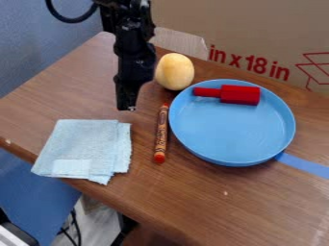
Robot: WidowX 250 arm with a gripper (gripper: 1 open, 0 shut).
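My black gripper (127, 102) hangs at the upper middle, its tip low over the wood, left of a long orange-red stick (162, 135) and above a folded pale blue cloth (84, 150). Whether it is open or shut is unclear. A yellow rounded object (175, 70) stands behind it to the right. A light blue plate (232, 135) sits on the right with a red cylinder with a handle (240, 94) on its back part.
A cardboard box (257, 38) stands along the back. Blue tape (306, 165) lies right of the plate. The table (244, 211) is bare at the front right and upper left.
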